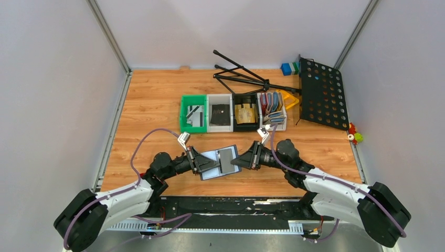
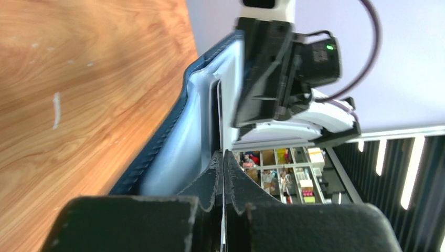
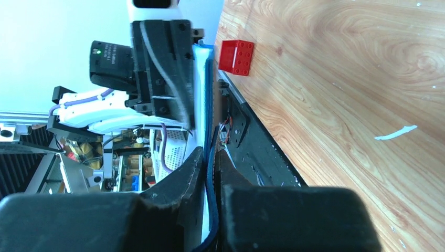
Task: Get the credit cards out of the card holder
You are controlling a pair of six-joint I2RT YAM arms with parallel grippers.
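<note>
A blue card holder (image 1: 225, 160) with a grey panel is held up between the two grippers over the front middle of the table. In the right wrist view my right gripper is shut on the holder's edge (image 3: 203, 68). In the left wrist view my left gripper is shut, its tips at the holder's inner side (image 2: 194, 121); whether anything thin is between them cannot be made out. Whether cards are inside the holder is not clear.
Bins stand in a row behind: green (image 1: 183, 113) with cards, white (image 1: 219, 127), black (image 1: 245, 127), and one with several coloured items (image 1: 275, 105). A black stand (image 1: 320, 94) lies at the back right. The table to the left of the bins is clear.
</note>
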